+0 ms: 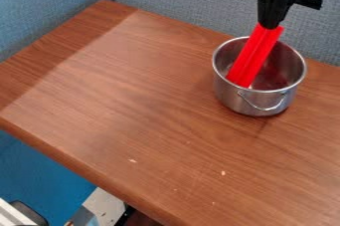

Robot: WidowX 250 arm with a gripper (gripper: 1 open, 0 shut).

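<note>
A shiny metal pot with a wire handle stands on the wooden table at the right. A long red bar leans inside it, slightly tilted, its top rising above the rim. The black gripper is at the bar's top end from above, pointing down. Its fingertips are too small and dark to tell whether they are shut or hold the bar.
The left and front of the table are clear. Blue padded walls stand behind it. Past the near-left edge are a blue floor and some white and black hardware.
</note>
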